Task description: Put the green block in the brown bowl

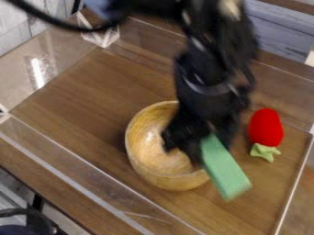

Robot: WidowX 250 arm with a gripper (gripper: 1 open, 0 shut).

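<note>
The green block (225, 169) is held in my gripper (196, 145), its lower end sticking out below the blurred dark fingers. Both appear over the right side of the brown bowl (147, 151), and the block's lower end reaches past the bowl's right rim in this view. How high the block hangs above the rim is hard to judge. The arm covers the bowl's upper right part, while the left and lower portions of its inside look empty.
To the right of the bowl lies a red toy strawberry (265, 127) with a pale green leafy top, close to the arm. Bare wooden table (86, 101) stretches out on the left. A raised clear edge (73, 184) runs along the lower left.
</note>
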